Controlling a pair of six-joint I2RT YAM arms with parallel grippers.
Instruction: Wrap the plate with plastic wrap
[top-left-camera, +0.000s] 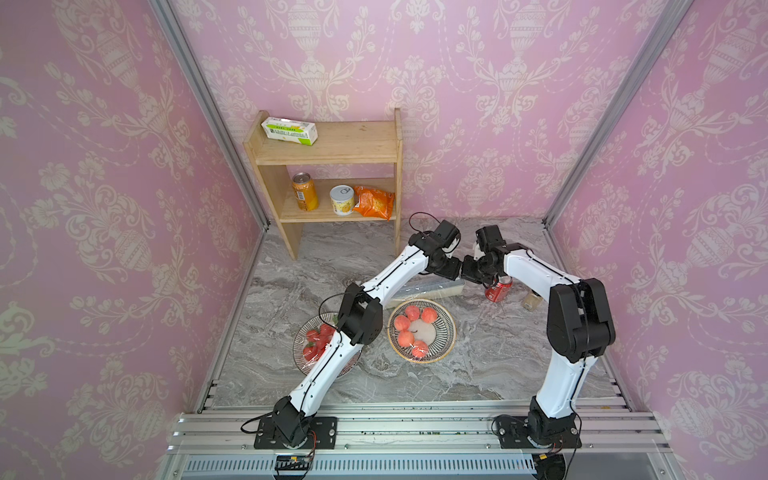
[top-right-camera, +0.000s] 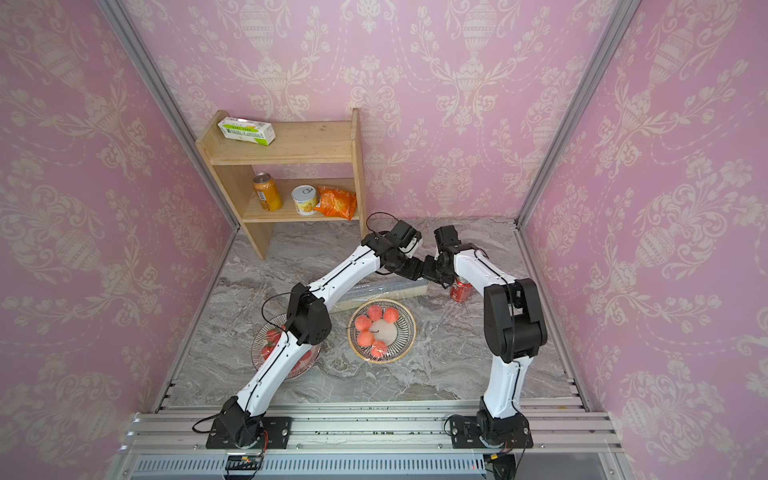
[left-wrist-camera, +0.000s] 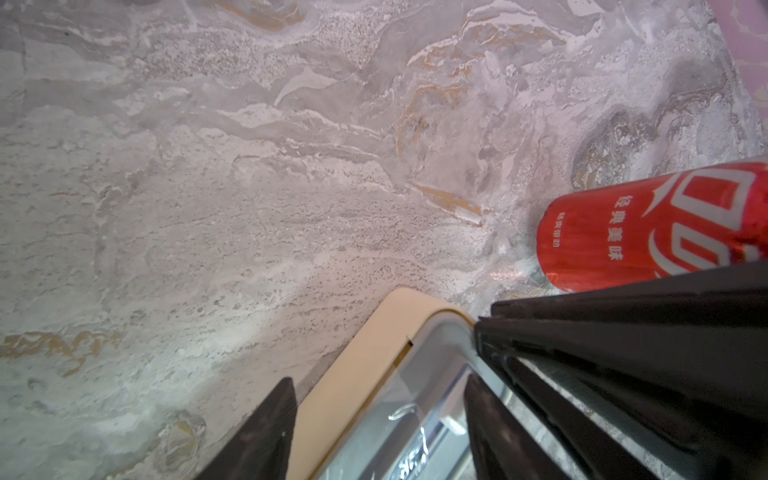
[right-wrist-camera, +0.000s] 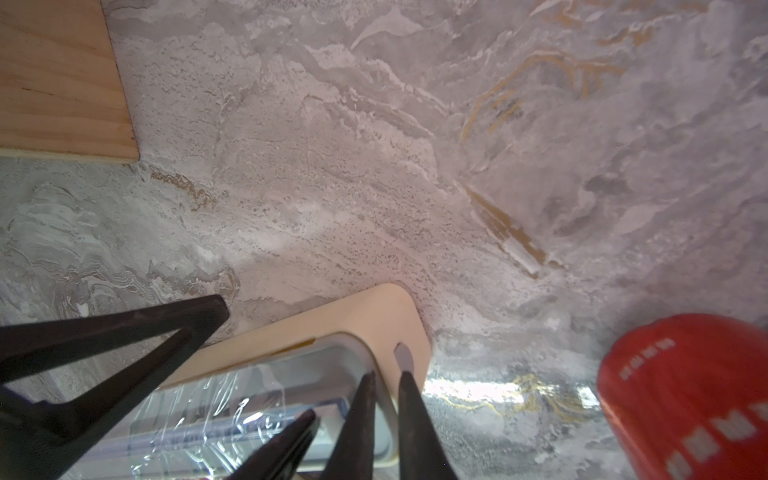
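A cream wrap dispenser (top-left-camera: 428, 296) with a clear lid over its roll lies behind the plate (top-left-camera: 453, 340), a patterned dish holding several peach-coloured fruits (top-left-camera: 405, 339). Over the dispenser's right end, my left gripper stands part open, fingers spread above the clear lid. My right gripper is at the same end, its fingers a narrow gap apart, with no film discernible between them. One of the right gripper's dark fingers (left-wrist-camera: 576, 328) crosses the left wrist view. From above, the two grippers nearly touch, and their tips are hard to make out.
A red can (top-left-camera: 497, 289) stands close by the right gripper, and a small jar (top-left-camera: 531, 301) is farther right. A second dish (top-left-camera: 297, 352) of red fruit lies under the left arm. The wooden shelf (top-left-camera: 336, 152) stands at the back left. The front right counter is clear.
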